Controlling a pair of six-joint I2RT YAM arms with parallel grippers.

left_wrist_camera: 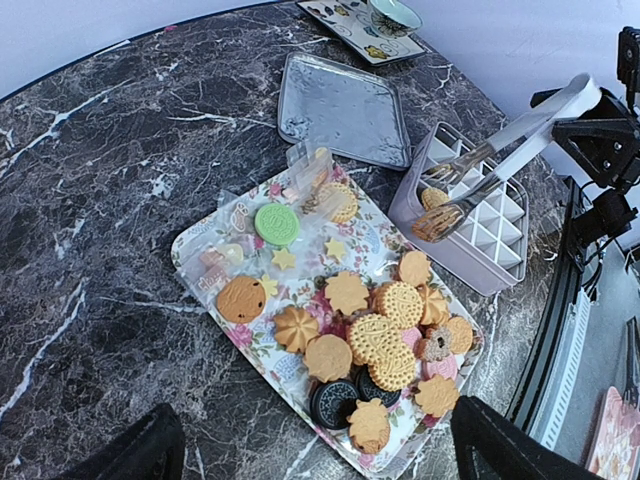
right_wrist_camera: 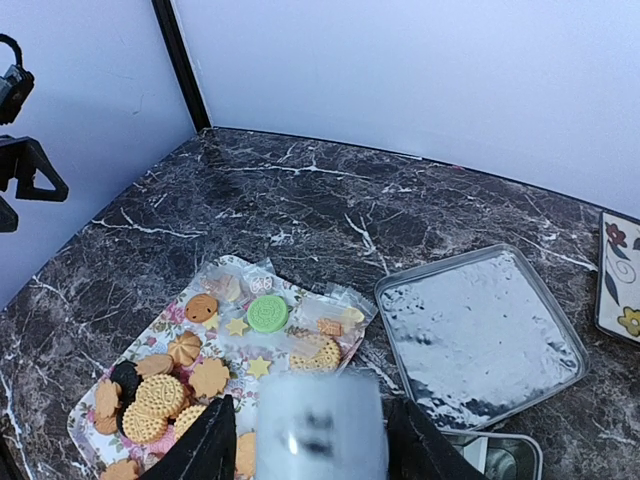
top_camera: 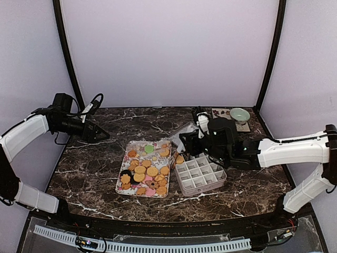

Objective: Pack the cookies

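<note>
A floral tray [top_camera: 122, 187] holds loose cookies of several shapes and some clear wrappers. To its right stands a compartment box [top_camera: 202, 182], most cells empty. My right gripper [top_camera: 187, 142] carries tongs [left_wrist_camera: 520, 150], their tips low at the box's back-left side by a round golden cookie [left_wrist_camera: 435, 198]; whether the tips grip it is unclear. Its fingers stand open around the blurred white tongs in the right wrist view. My left gripper [top_camera: 97, 134] is raised at the far left, open and empty, over bare table.
An empty metal tray [right_wrist_camera: 475, 330] lies behind the box. A patterned board [left_wrist_camera: 350, 35] with a pale bowl [top_camera: 239, 115] is at the back right. The table's left part is clear.
</note>
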